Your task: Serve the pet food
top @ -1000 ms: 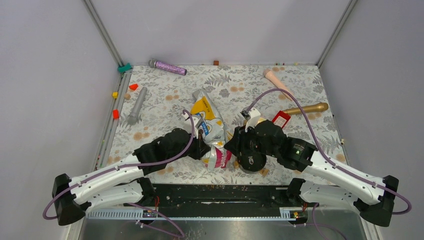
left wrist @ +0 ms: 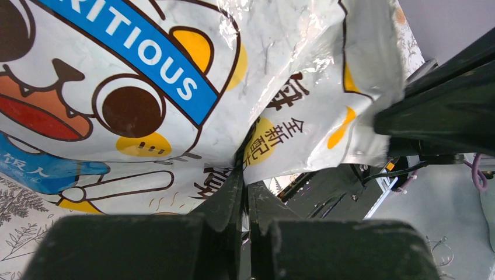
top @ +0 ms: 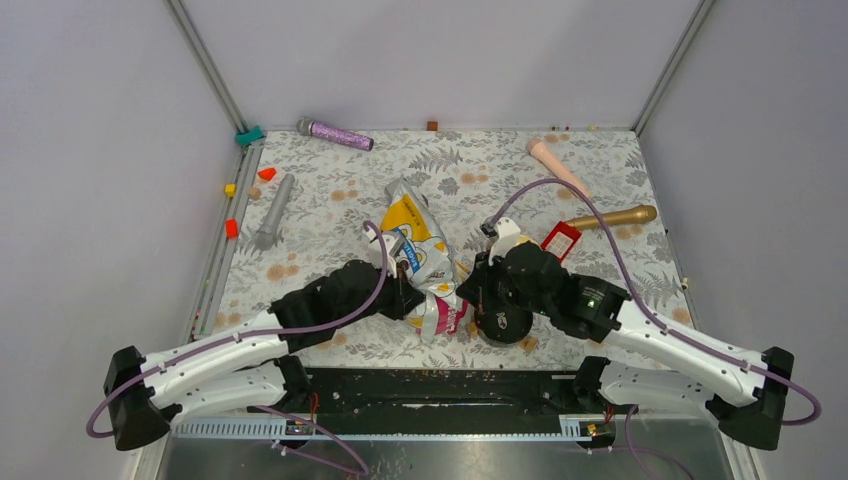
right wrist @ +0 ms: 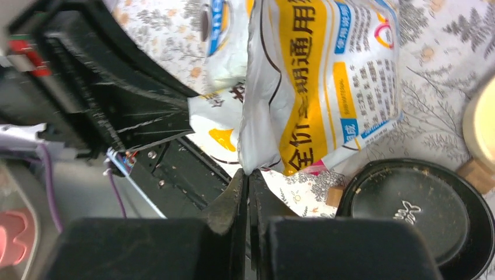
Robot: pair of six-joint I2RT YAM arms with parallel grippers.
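Observation:
A white, yellow and blue pet food bag (top: 418, 236) lies in the middle of the table, with a pink part at its near end. My left gripper is shut on a fold of the bag's film (left wrist: 303, 125). Opposite it, my right gripper is shut at another crease of the bag (right wrist: 318, 87), the thin film running in between its fingertips. The film stretches between both grippers, and no opening shows. Beside the bag, under the right arm, sits a round black dish (right wrist: 408, 201) with a small white logo.
A cream round object (right wrist: 483, 125) and small wooden blocks (right wrist: 335, 196) lie near the dish. Farther off are a red framed piece (top: 561, 241), a gold microphone (top: 622, 217), a pink one (top: 556, 166), a purple one (top: 336, 135) and a grey one (top: 274, 212). The back middle is free.
Over the last second the right gripper has shifted slightly right and toward the front, with small back-and-forth motion of both arms. The bag has been tugged a little and creases differently.

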